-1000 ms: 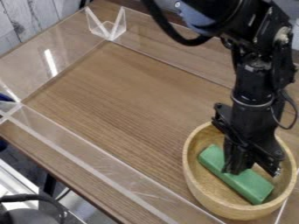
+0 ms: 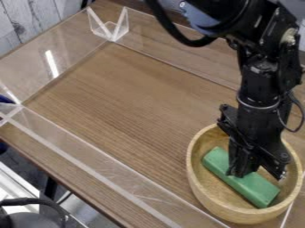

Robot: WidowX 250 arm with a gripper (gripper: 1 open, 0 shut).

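Observation:
A green block (image 2: pixel 251 187) lies in a round wooden bowl (image 2: pixel 220 206) at the lower right of the camera view. My black gripper (image 2: pixel 241 166) reaches down into the bowl from above, its fingertips at the block's upper side. Whether the fingers touch the block is unclear, and their tips are partly hard to make out against the dark body.
The wooden tabletop (image 2: pixel 119 89) is clear left of the bowl, with transparent edge strips along the left and front. A clear plastic piece (image 2: pixel 107 27) stands at the back left. Dark equipment sits at the lower left corner.

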